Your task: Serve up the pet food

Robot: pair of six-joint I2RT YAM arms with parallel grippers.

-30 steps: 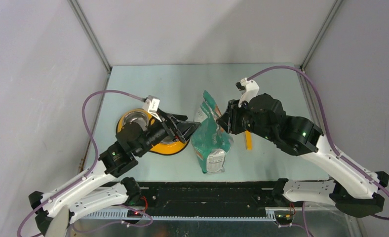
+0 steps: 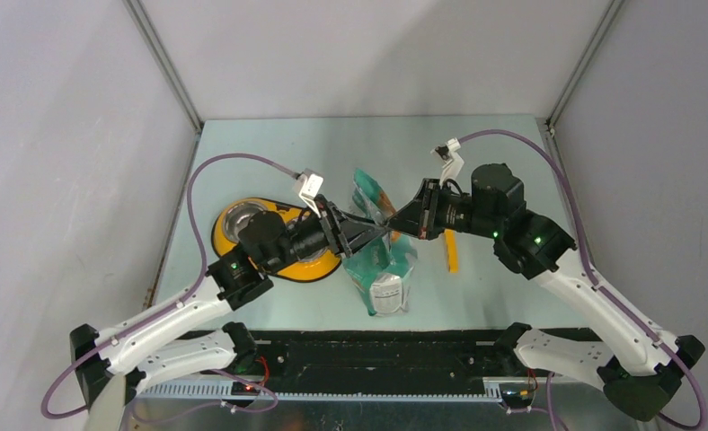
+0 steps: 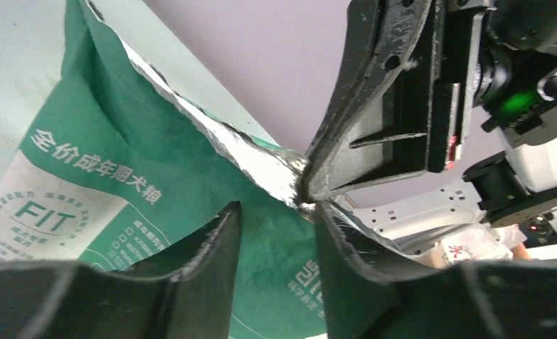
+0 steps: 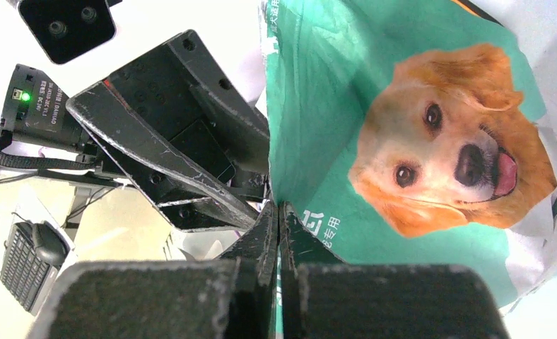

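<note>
A green pet food bag point(image 2: 382, 265) with a dog's face printed on it stands at the middle of the table, its top edge pulled between both arms. My right gripper is shut on that edge; the left wrist view shows its fingertips pinching the silvery rim. My left gripper is part open, the bag's green face showing through the gap between its fingertips. Whether the bag's edge lies between the left fingers cannot be told. Left of the bag lies a yellow feeder with metal bowls point(image 2: 242, 222), partly hidden under my left arm.
A yellow strip point(image 2: 451, 252) lies on the table just right of the bag, under my right arm. The grippers nearly touch above the bag. Free table point(image 2: 269, 148) stretches along the back.
My left gripper has moved right, up against the bag. The right gripper has shifted slightly left, and the bag's top leans further left with it.
</note>
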